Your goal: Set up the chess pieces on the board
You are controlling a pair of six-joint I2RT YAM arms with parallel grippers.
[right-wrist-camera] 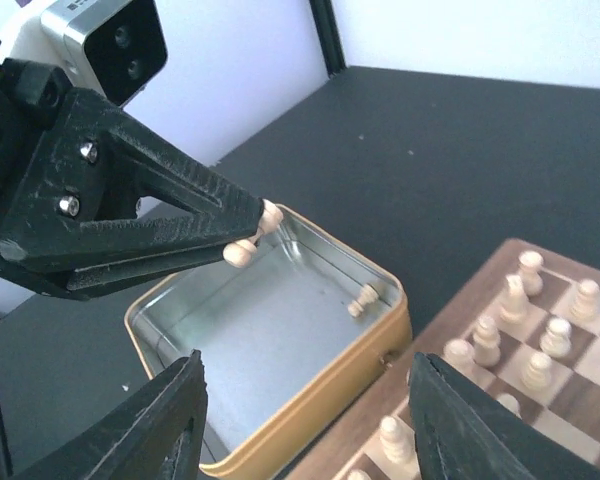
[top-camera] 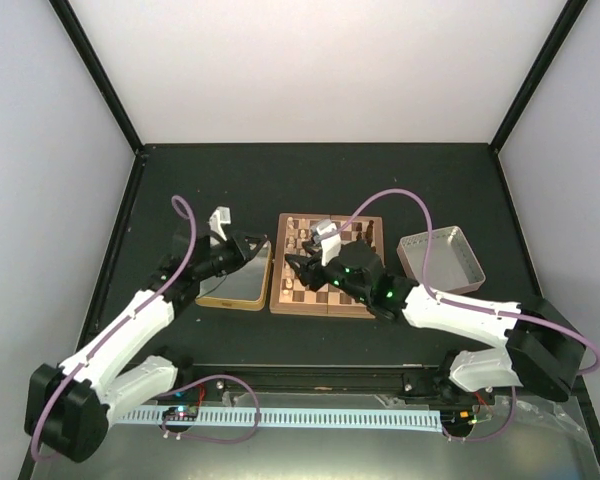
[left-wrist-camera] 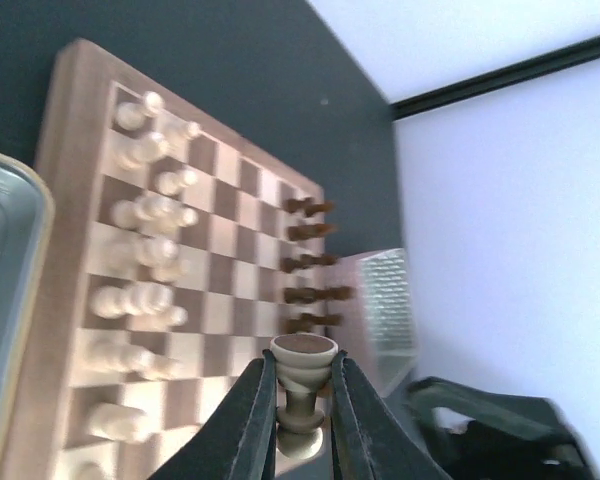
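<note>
In the left wrist view my left gripper is shut on a pale wooden chess piece point(left-wrist-camera: 302, 380). The right wrist view shows that pale piece point(right-wrist-camera: 242, 250) sticking out of the left fingertips, above the tan-rimmed tray point(right-wrist-camera: 330, 400). Another pale piece point(right-wrist-camera: 363, 299) lies inside this tray. My right gripper is open, its fingers apart with nothing held, well above the board's left side. On the chessboard point(top-camera: 327, 308), pale pieces point(left-wrist-camera: 130, 300) stand along the left columns and dark brown pieces point(left-wrist-camera: 310, 232) along the right; the right arm hides part of the board from above.
A whitish, empty-looking tray point(top-camera: 442, 260) stands to the right of the board. Dark table point(top-camera: 310, 175) lies clear behind the board. Both grippers are close together near the board's left edge.
</note>
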